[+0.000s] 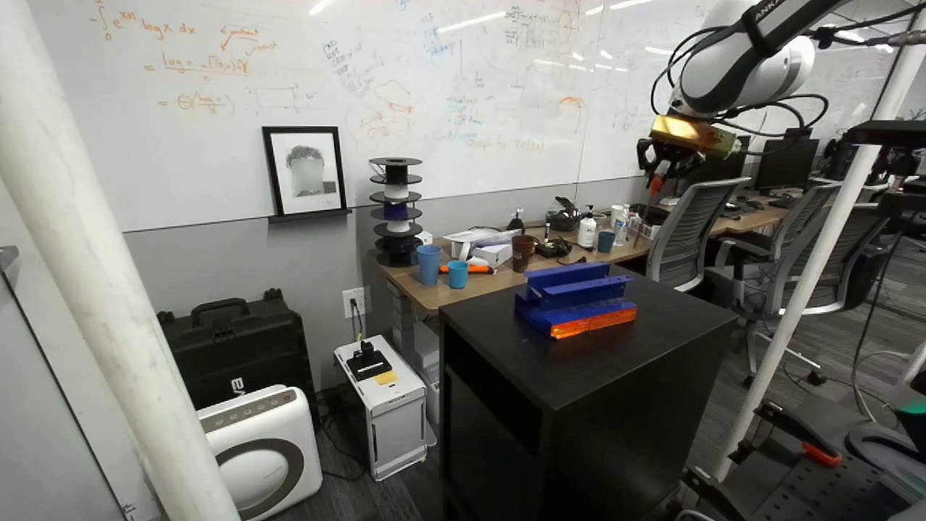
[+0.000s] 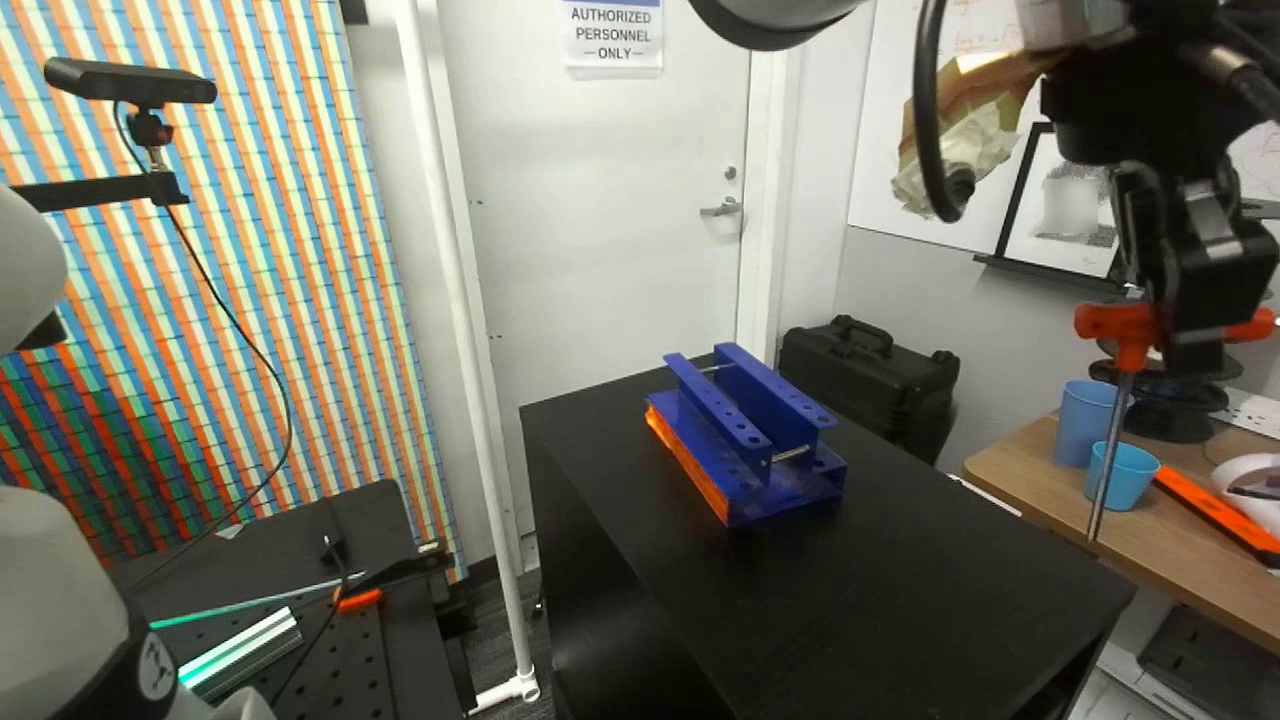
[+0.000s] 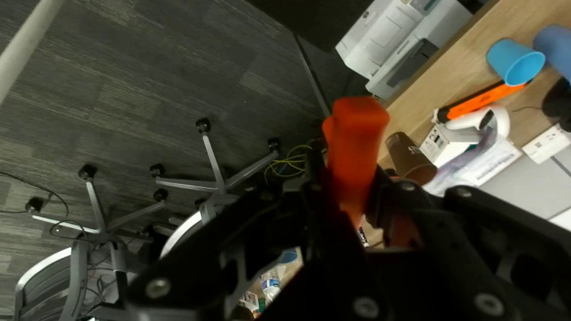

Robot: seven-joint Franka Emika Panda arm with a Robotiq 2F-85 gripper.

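My gripper point(image 1: 666, 161) is high up, away from the black cabinet and in front of the whiteboard in exterior view 1. It is shut on an orange T-handled tool point(image 2: 1131, 350), whose thin metal shaft points down in exterior view 2. In the wrist view the orange handle point(image 3: 356, 144) appears large and blurred between the dark fingers, hiding part of them. On the black cabinet point(image 1: 599, 369) stands a blue rack point(image 2: 786, 402) with holes along its upper rails and an orange strip point(image 1: 595, 324) on one side. The tool is well clear of the rack.
Along the wall, a wooden desk point(image 1: 419, 289) carries blue cups point(image 1: 429, 265), a brown cup point(image 1: 522, 252) and bottles. Office chairs point(image 1: 694, 230) stand to the right. A white pole point(image 1: 803, 299) rises near the cabinet. Much of the cabinet top around the rack is bare.
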